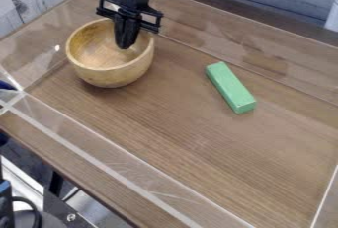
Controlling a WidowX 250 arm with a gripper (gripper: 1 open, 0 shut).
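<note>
My black gripper (126,37) reaches down from the top centre into a large tan bowl (109,72) at the left of the wooden table. Its tips are inside the bowl's upper part, near the back rim; whether it is open or shut, or holds anything, is hard to make out.
A green rectangular block (230,88) lies to the right of the bowl. The table (211,163) is otherwise clear in front and to the right. A wall edge runs along the upper right, and some dark items sit at the lower left corner.
</note>
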